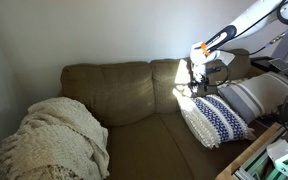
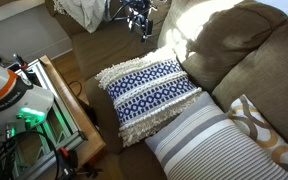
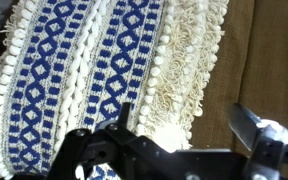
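A white pillow with blue patterned bands and a cream fringe [image 2: 149, 92] lies on the brown couch seat. In the wrist view, the pillow [image 3: 119, 60] fills the left and middle. Its fringed edge runs down between my fingers, with bare couch fabric [image 3: 269, 60] to the right. My gripper is open, its two fingers wide apart and nothing held between them. From the side, the gripper [image 1: 196, 88] appears just above and behind the pillow [image 1: 212, 120], near the couch back. Whether a fingertip touches the fringe cannot be told.
Beside the blue pillow are a grey-striped pillow [image 2: 219, 145] and an orange-patterned one [image 2: 252, 122]. A bunched cream blanket [image 1: 54, 145] covers the couch's left end. A wooden table edge [image 2: 79, 105] stands by the robot base. The middle seat is clear.
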